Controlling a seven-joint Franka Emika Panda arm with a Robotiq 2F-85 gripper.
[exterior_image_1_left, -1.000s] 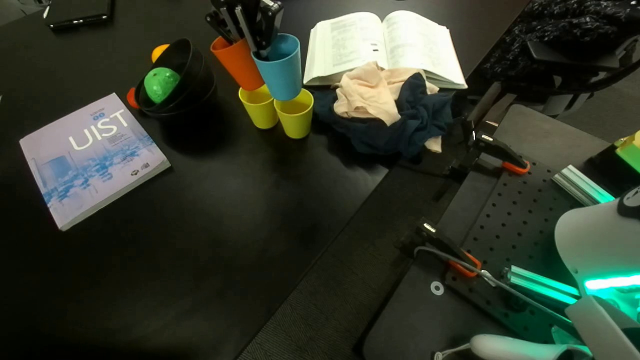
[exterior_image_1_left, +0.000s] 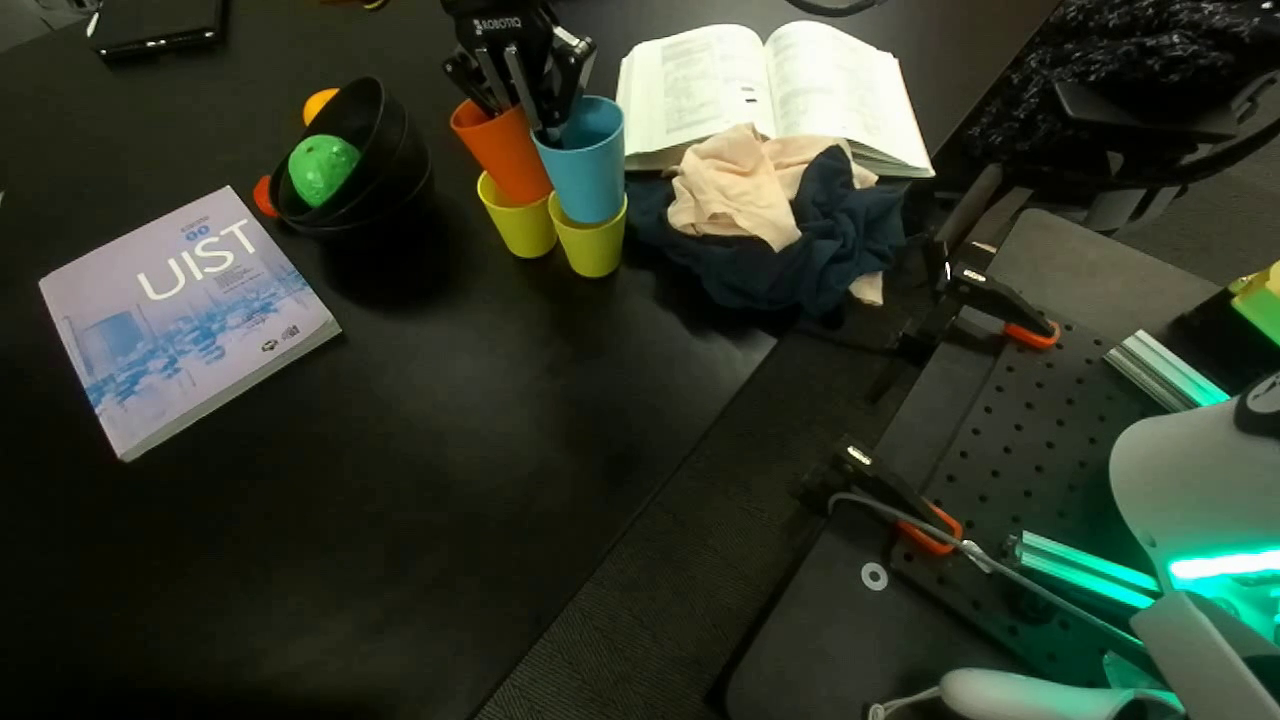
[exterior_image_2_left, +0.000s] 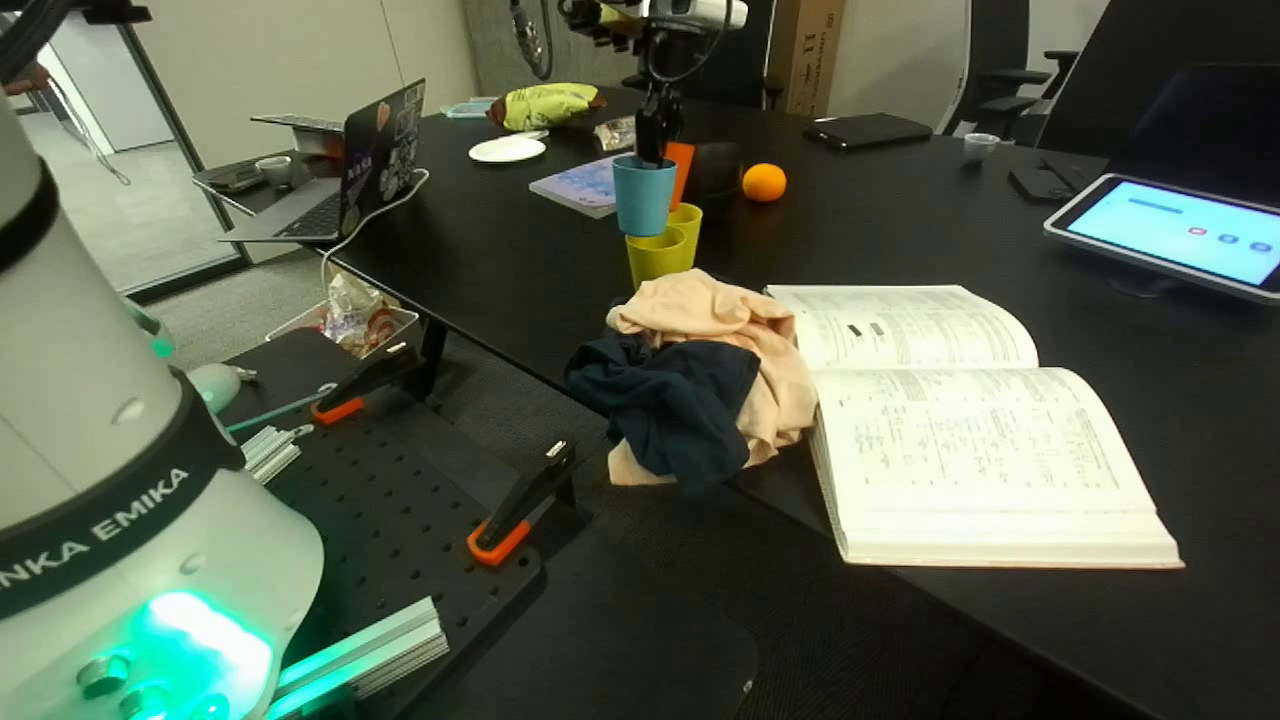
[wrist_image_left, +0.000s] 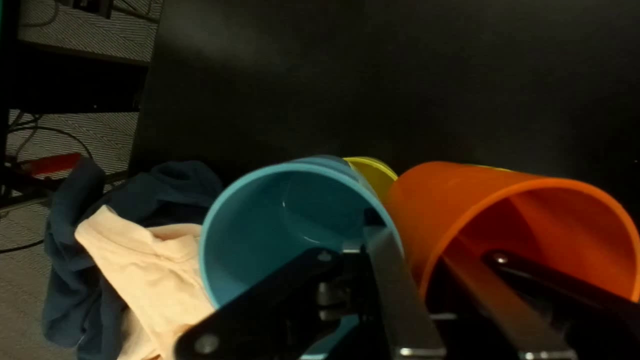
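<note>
My gripper (exterior_image_1_left: 523, 122) is shut on the adjoining walls of a blue cup (exterior_image_1_left: 584, 168) and an orange cup (exterior_image_1_left: 505, 156), one finger inside each. In the wrist view the blue cup (wrist_image_left: 258, 234) is on the left and the orange cup (wrist_image_left: 438, 198) leans on the right, both mouths facing the camera. Two yellow cups stand side by side on the table, the left yellow cup (exterior_image_1_left: 523, 228) behind the orange one and the right yellow cup (exterior_image_1_left: 590, 248) below the blue one. The blue cup's base overlaps the right yellow cup's mouth; how deep it sits is unclear.
A peach and navy cloth heap (exterior_image_1_left: 744, 204) lies just right of the cups, against an open book (exterior_image_1_left: 768, 90). Stacked black bowls (exterior_image_1_left: 384, 156) with a green ball (exterior_image_1_left: 321, 168) stand left, near the UIST book (exterior_image_1_left: 186, 312). The table's front is clear.
My gripper and both held cups have shifted right and slightly down in exterior view 1, bringing the blue cup over the right yellow cup. The yellow cups have stayed put.
</note>
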